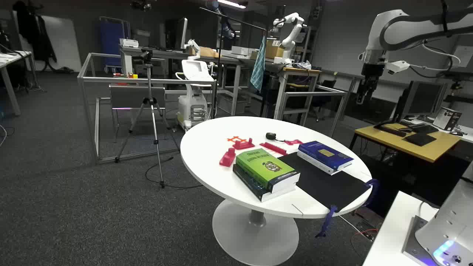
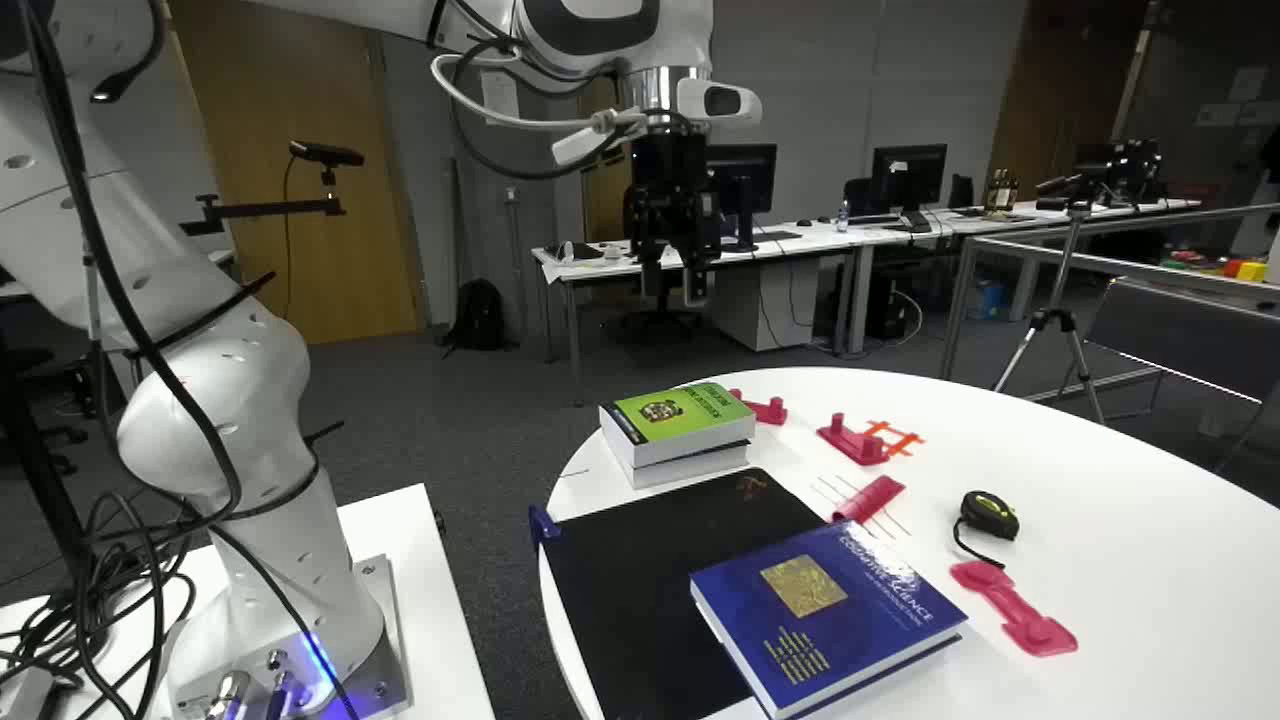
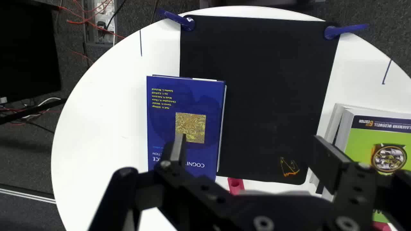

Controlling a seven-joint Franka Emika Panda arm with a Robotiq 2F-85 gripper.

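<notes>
My gripper is open and empty, its two fingers wide apart, raised high over the round white table. In exterior view 2 the gripper (image 2: 675,286) hangs well above the tabletop, pointing down. A blue book (image 3: 185,123) titled Cognitive Science lies at the right edge of a black mat (image 3: 269,92), on top of another book. On the mat's other side a green-covered book (image 2: 680,420) rests on a second thick book (image 2: 690,464). Between the stacks, most of the mat is bare.
A black tape measure (image 2: 988,514) lies on the table near several pinkish-red plastic parts (image 2: 1017,610) and an orange lattice piece (image 2: 894,438). Blue clamps (image 3: 347,30) hold the mat at the table edge. Bare white tabletop (image 2: 1140,528) extends on the far side.
</notes>
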